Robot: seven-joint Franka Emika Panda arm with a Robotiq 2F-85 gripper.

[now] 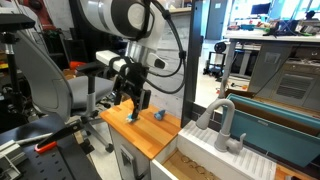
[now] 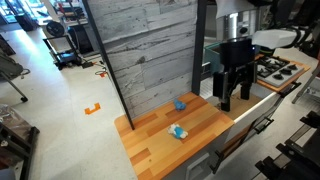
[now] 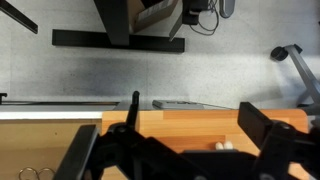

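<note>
A small blue-and-white item (image 2: 178,131) lies on the wooden counter (image 2: 160,152) near its front end. A second small blue item (image 2: 180,104) sits farther back, close to the grey wall panel. In exterior view 1 my gripper (image 1: 138,102) points down above the counter, its fingers apart, near the first item (image 1: 131,118). In exterior view 2 the gripper (image 2: 235,101) hangs to the right of both items. The wrist view has the gripper's (image 3: 203,142) dark fingers spread wide, with a pale bit of an item (image 3: 222,147) low between them, mostly hidden.
An open drawer (image 1: 190,170) and a sink with a grey faucet (image 1: 222,118) are to the right of the counter in exterior view 1. A teal bin (image 1: 262,132) stands behind. Grey floor surrounds the counter's end.
</note>
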